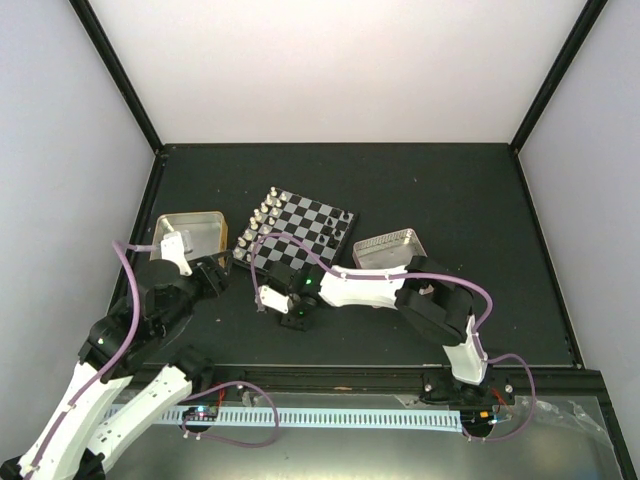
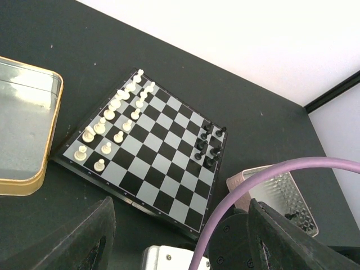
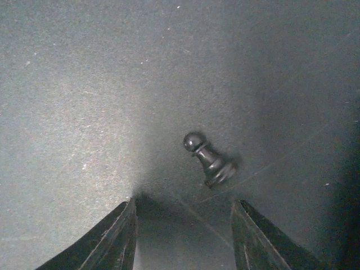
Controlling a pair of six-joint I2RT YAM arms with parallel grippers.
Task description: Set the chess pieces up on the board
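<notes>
The chessboard [image 2: 160,161] holds white pieces along its left side and a smaller group of black pieces at the far right. A black pawn [image 3: 208,157] lies on its side on the dark mat in the right wrist view. Just short of it are my right gripper's open fingers [image 3: 183,236], nothing between them; from above, that gripper [image 1: 295,315] is below the board. My left gripper stands open above the mat near the gold-rimmed tray [image 2: 31,185], looking over the board, with nothing seen between its fingers.
A tray [image 1: 390,250] with rows of small holders sits right of the board, partly under the right arm, with a few dark pieces. The mat behind the board is clear. The right arm spans the front middle.
</notes>
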